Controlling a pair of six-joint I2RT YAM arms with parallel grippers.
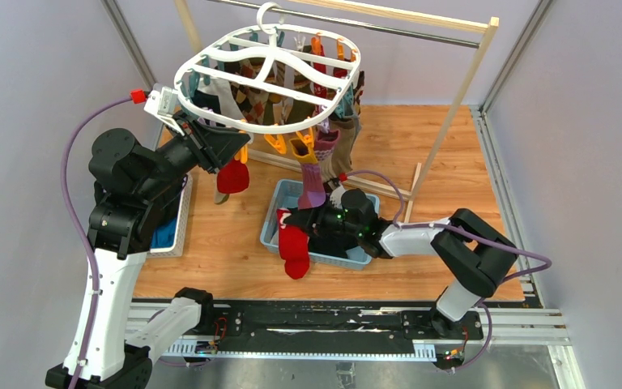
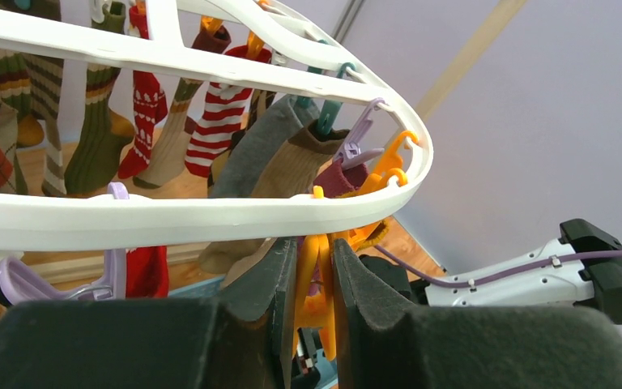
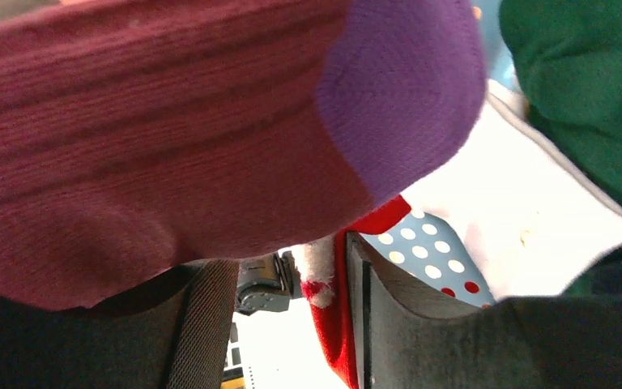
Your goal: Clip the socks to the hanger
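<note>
The white oval hanger (image 1: 202,113) hangs from the rail, many socks clipped around it. My left gripper is shut on an orange clip (image 2: 309,279) below the hanger's front rim. A red sock with a white patch (image 1: 295,251) drapes over the near-left edge of the blue basket (image 1: 267,231). At its upper end is my right gripper (image 1: 293,219). In the right wrist view its fingers stand apart; the red sock (image 3: 336,324) passes between them, close to the right finger (image 3: 364,324). A mauve sock with a purple toe (image 3: 170,146) fills the upper left there.
The purple sock (image 1: 312,186) hangs from the hanger just above my right gripper. White cloth (image 3: 502,211) and green cloth (image 3: 587,81) lie in the basket. Another red sock (image 1: 233,177) hangs below my left gripper. A white basket (image 1: 180,231) stands left.
</note>
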